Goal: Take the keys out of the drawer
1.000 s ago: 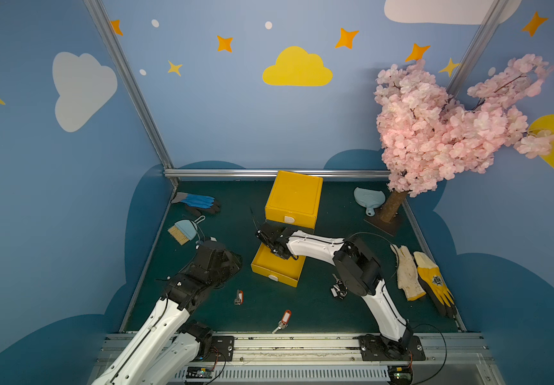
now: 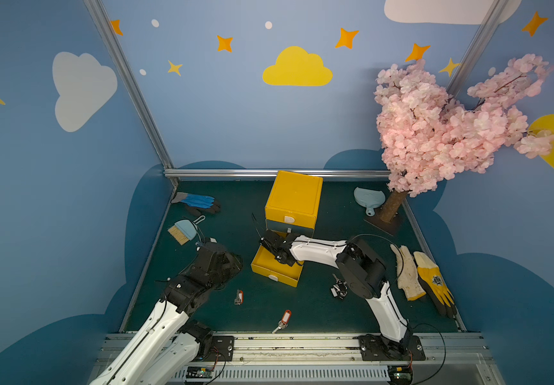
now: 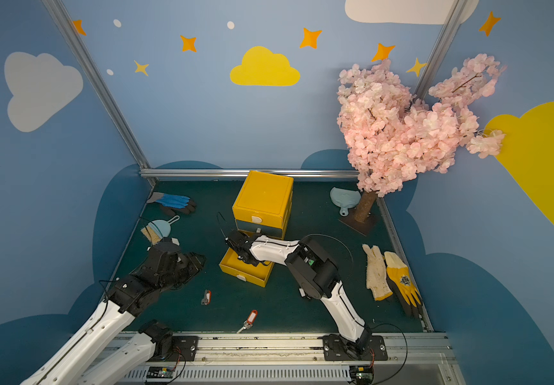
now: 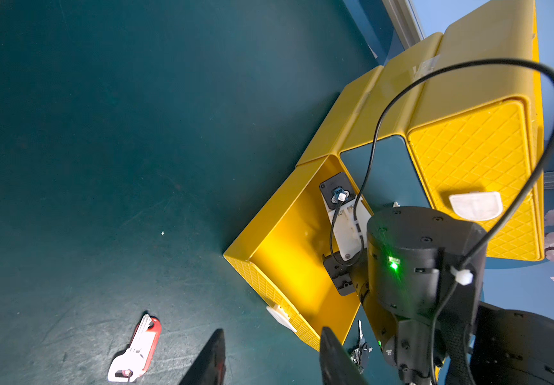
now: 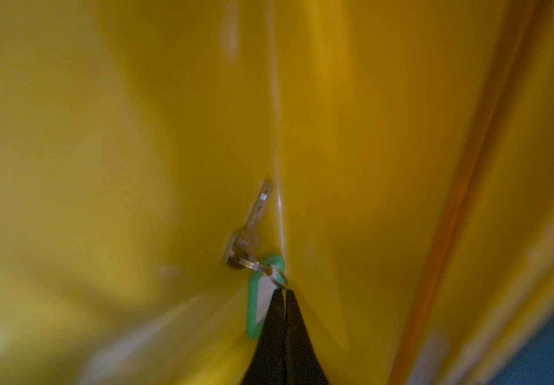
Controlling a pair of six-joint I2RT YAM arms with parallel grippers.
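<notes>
The yellow drawer (image 2: 275,277) is pulled out of the cabinet's bottom, and my right gripper reaches down into it. In the right wrist view a silver key (image 5: 257,208) with a green-edged tag (image 5: 253,314) lies against the drawer's inside, joined by a metal ring. My right gripper is shut, its tips touching or overlapping the ring beside the tag; whether the ring is pinched cannot be told. My left gripper is open and empty, in front and left of the drawer, above the table.
Red-tagged keys lie on the green table, with a dark bunch (image 2: 339,287) right of the drawer. The yellow cabinet (image 2: 294,195) stands behind. Gloves (image 2: 435,282) lie far right. The table's left middle holds a light-blue brush.
My right gripper has shifted slightly toward the drawer's front and lower into it. The left arm looks unmoved, and the drawer stays out.
</notes>
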